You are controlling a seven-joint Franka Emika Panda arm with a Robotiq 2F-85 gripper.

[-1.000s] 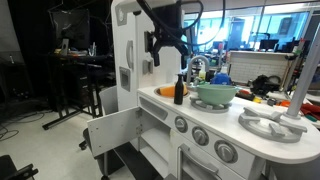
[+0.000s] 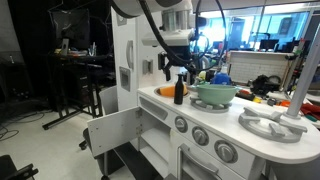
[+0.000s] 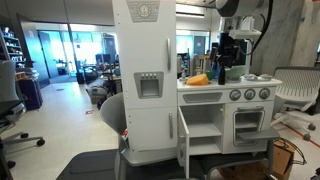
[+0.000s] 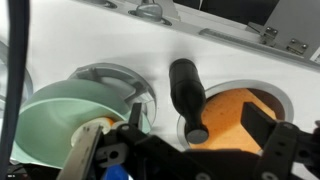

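A dark bottle (image 2: 179, 90) stands upright on the white toy kitchen's counter, just left of the green bowl. Over it hangs my gripper (image 2: 175, 69), pointing down. From the wrist view, the bottle (image 4: 187, 90) shows in the gap between the widely spread fingers of the gripper, which is open and holds nothing. The bottle's top lies nearer the camera, and no finger visibly touches it.
Beside the bottle, the green bowl (image 4: 62, 108) sits on a grey burner and holds several items. An orange object (image 4: 226, 124) lies in the round sink on the other side. Another burner (image 2: 272, 124) is bare. The cabinet door (image 2: 116, 129) hangs open below.
Over the last second my gripper has come down and shifted right in exterior view 1, to above the bottle. The bottle and bowl have stayed in place.
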